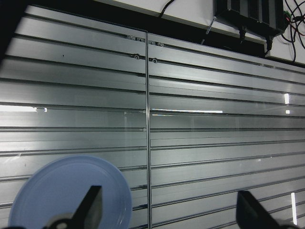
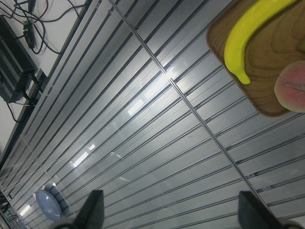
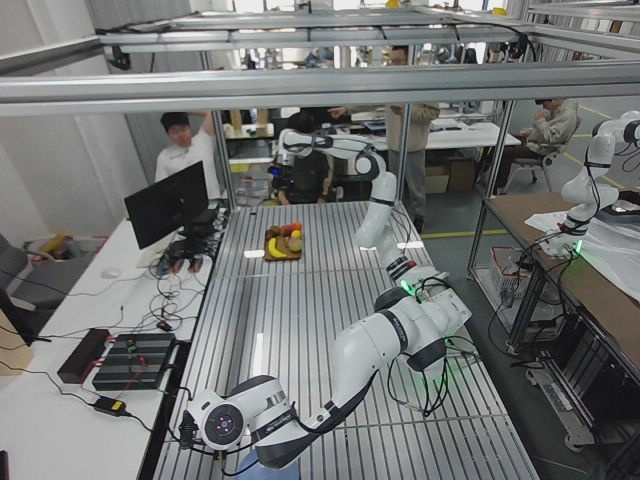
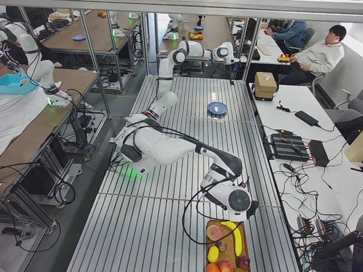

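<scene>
A wooden tray (image 2: 264, 62) of fruit, with a banana (image 2: 245, 38) and a peach (image 2: 290, 88), lies at the far end of the slatted table in the camera left view, below my right gripper. A blue plate (image 1: 71, 181) lies at the other end, below my left gripper. In each wrist view two dark fingertips stand wide apart at the bottom edge, with nothing seen between them: both grippers are open.
The middle of the slatted table (image 4: 170, 204) is bare. Along one side runs a white desk (image 3: 70, 420) with a monitor, black boxes and cables. Aluminium frame bars cross above.
</scene>
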